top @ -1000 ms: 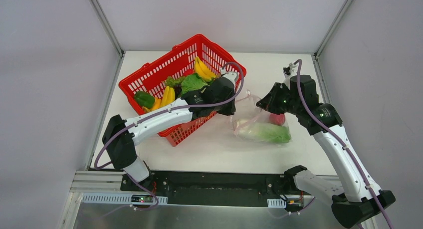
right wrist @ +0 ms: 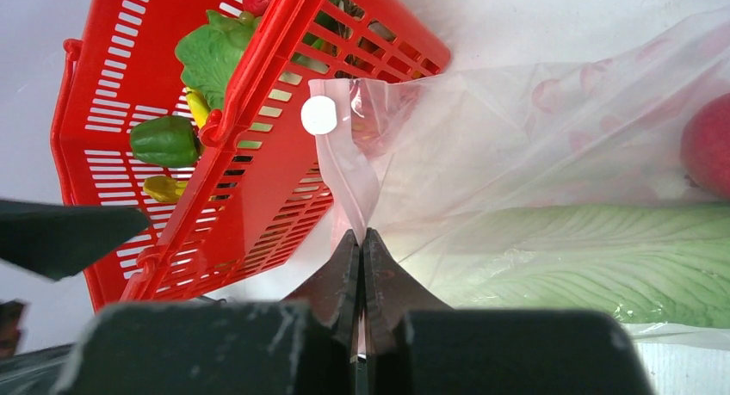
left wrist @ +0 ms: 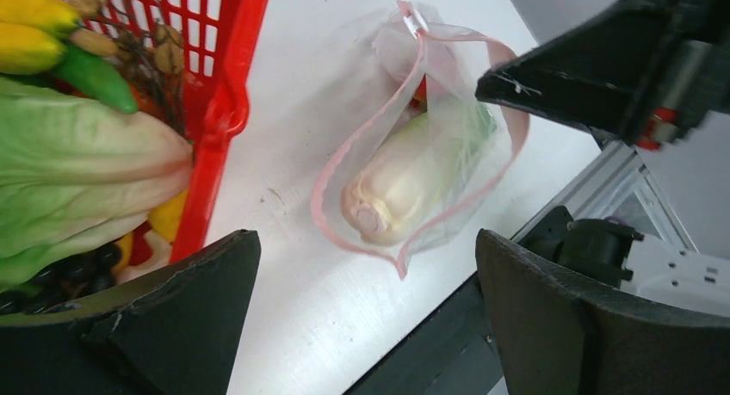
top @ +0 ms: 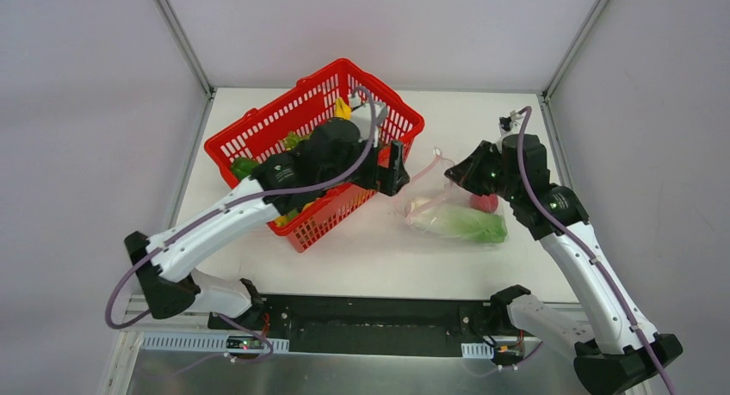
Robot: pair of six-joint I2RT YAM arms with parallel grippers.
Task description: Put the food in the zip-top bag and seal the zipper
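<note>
The clear zip top bag (left wrist: pixel 337 175) with a pinkish rim lies on the table, its mouth gaping toward the left arm. Inside it rest a pale green cabbage (top: pixel 465 222) and a round red item (top: pixel 484 203). My right gripper is shut on the bag's rim, near the white slider (right wrist: pixel 319 115). Over the basket's right edge, my left gripper (top: pixel 398 173) stands open. Nothing lies between its fingers, and in the left wrist view the bag mouth appears beyond them.
A red basket (top: pixel 314 228) full of vegetables and fruit stands left of the bag, close to its mouth. In it are a green pepper (right wrist: pixel 164 141) and leafy greens (right wrist: pixel 215 55). Bare table (top: pixel 361 270) lies in front of the basket and bag.
My left gripper has moved left, away from the bag mouth, and its fingers now stand apart. The right gripper has kept its hold on the rim, with only slight shifts.
</note>
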